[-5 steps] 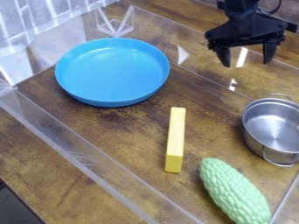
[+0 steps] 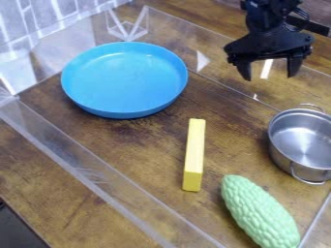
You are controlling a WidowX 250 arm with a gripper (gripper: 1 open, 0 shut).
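Observation:
My black gripper hangs at the top right over the wooden counter, its fingers pointing down near a small white strip; whether they hold anything is hard to tell. A blue plate lies at the upper left. Below the middle is a yellow bar, lying lengthwise. A steel pot stands at the right edge, and a green bumpy vegetable-like object lies at the bottom right.
Clear plastic panels run along the left and edges of the wooden surface. The centre of the counter between plate, bar and pot is bare.
My gripper has shifted slightly at the top right. The plate, bar, pot and green object have stayed where they were.

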